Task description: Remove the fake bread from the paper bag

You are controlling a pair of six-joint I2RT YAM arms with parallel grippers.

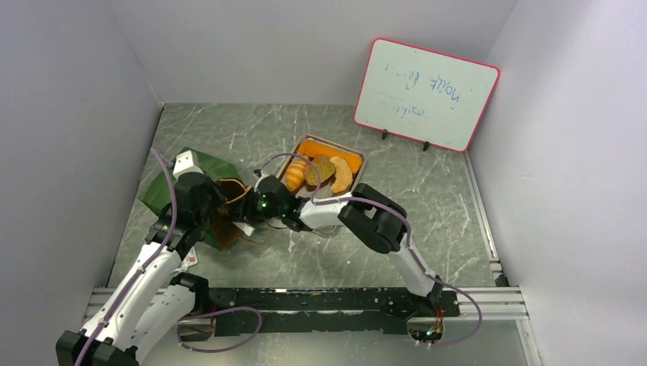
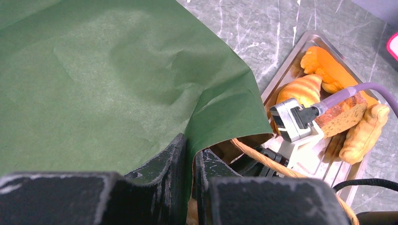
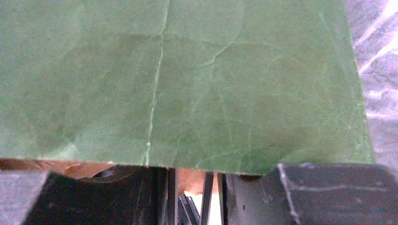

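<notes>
The green paper bag (image 2: 117,84) lies at the left of the table, its brown mouth facing right. My left gripper is shut on the bag's edge, the paper pinched between its black fingers. At the mouth, my right gripper (image 1: 241,207) reaches in under the upper flap. In the right wrist view its fingers (image 3: 145,197) stand a narrow gap apart, with brown paper visible through the gap and no bread seen between them. The flap covers much of that view. Whether bread lies deeper inside is hidden.
A metal tray (image 2: 281,77) to the right of the bag holds several fake breads, among them a striped roll (image 1: 295,174) and a pale crescent (image 1: 341,175). A rope handle (image 2: 267,161) hangs by the mouth. A whiteboard (image 1: 427,91) stands at the back right. The table's right side is clear.
</notes>
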